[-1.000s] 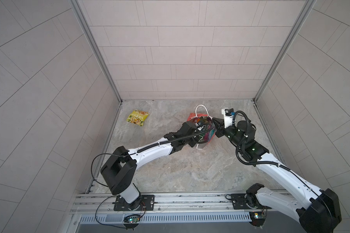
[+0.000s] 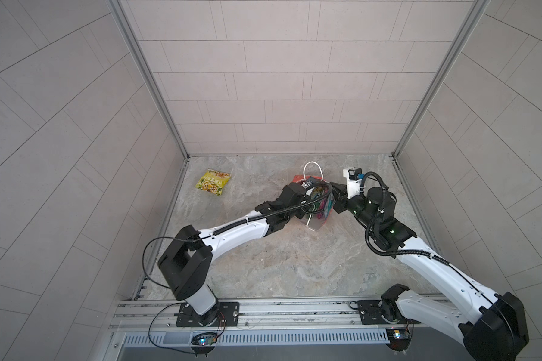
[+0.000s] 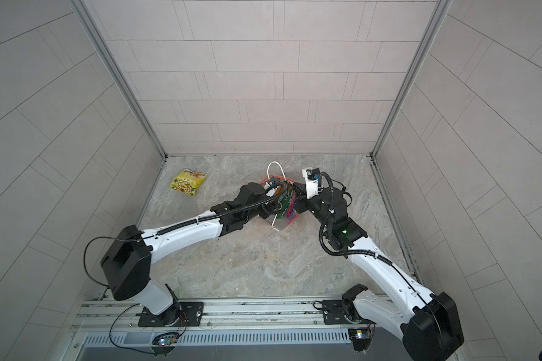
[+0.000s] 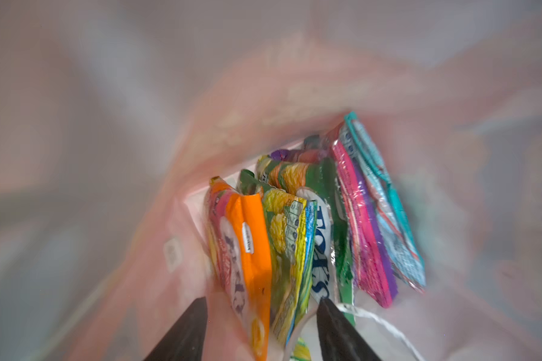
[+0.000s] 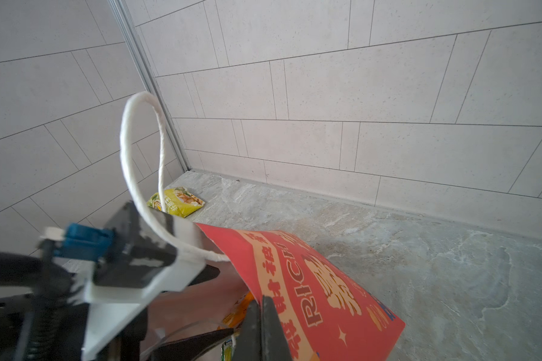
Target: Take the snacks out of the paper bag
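Note:
The red paper bag (image 5: 310, 288) stands at the back centre-right, its white handle (image 5: 126, 150) upright. Inside, the left wrist view shows several snack packets: an orange one (image 4: 253, 240), a yellow-green one (image 4: 286, 234) and a pink-purple one (image 4: 361, 234). My left gripper is open inside the bag's mouth, fingers beside the orange and yellow-green packets, holding nothing visible. My right gripper is shut at the bag's red rim; whether paper is between its fingers is hard to tell. Both arms partly hide the bag in the top views.
A yellow snack packet (image 2: 212, 180) lies alone on the marbled floor (image 2: 247, 180) at the back left. The floor around it and at the front middle is clear. Walls enclose the back and both sides.
My left arm has shifted slightly over the bag, with small movements at the elbow and wrist. The right arm and the loose packet look unchanged.

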